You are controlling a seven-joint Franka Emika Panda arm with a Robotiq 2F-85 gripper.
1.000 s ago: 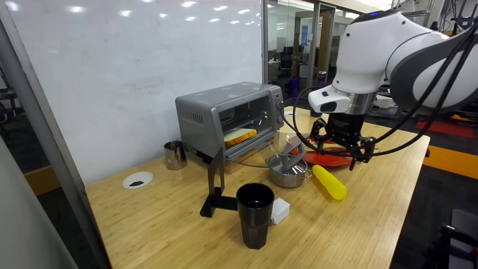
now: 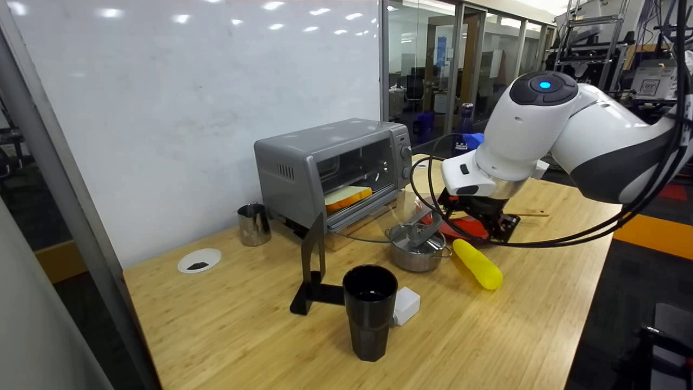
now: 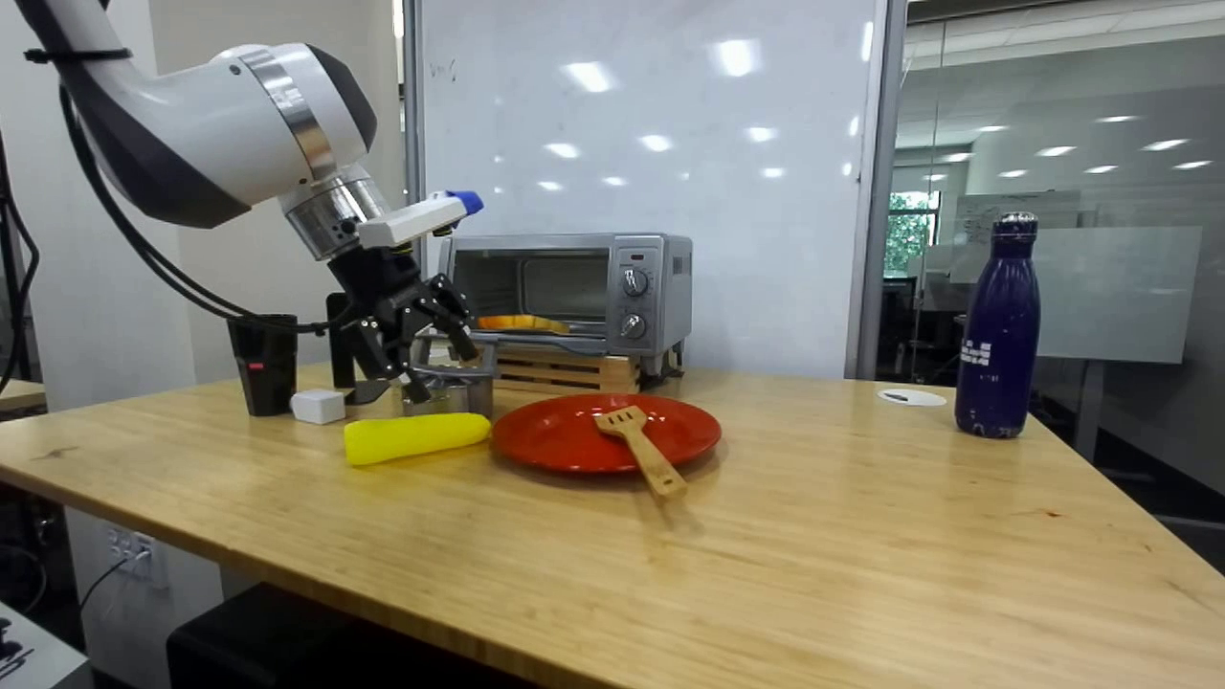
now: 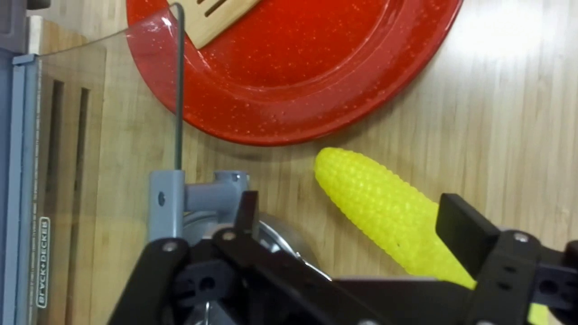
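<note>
My gripper is open in the wrist view, its dark fingers spread wide with nothing held. Between and beyond them lies a yellow corn cob (image 4: 374,203), its near end partly hidden by the right finger. In exterior view 2 the gripper (image 3: 441,367) hangs tilted above the table, close to the steel pot (image 3: 454,400) and above the corn. The grey toaster oven (image 2: 338,140) has its glass door lowered, with a bread slice (image 2: 344,198) inside. The door's grey handle (image 4: 214,196) extends over the pot, near the left finger.
A red plate (image 3: 551,436) carries a wooden spatula (image 3: 643,450). Also on the table are a black cup (image 2: 370,315), a white block (image 2: 406,305), a metal pitcher (image 2: 254,225) and a blue bottle (image 3: 997,333). The table's right half in exterior view 2 is mostly clear.
My arm has come lower and the wrist has tilted, so the gripper now hangs at a slant rather than straight down. The corn, pot and oven have not moved.
</note>
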